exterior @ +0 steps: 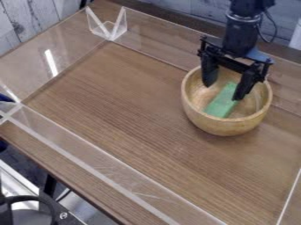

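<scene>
My black gripper (227, 75) hangs at the upper right over a round wooden bowl (219, 124), its fingers spread open and reaching down inside the rim. In the bowl lies a light green block (220, 103), partly hidden at its upper end by the gripper. Whether the fingers touch the block cannot be told from this view.
The wooden table (106, 132) is mostly clear to the left and front. A small clear plastic piece (107, 24) stands at the back left. Black hardware and cable (26, 215) sit at the lower left edge.
</scene>
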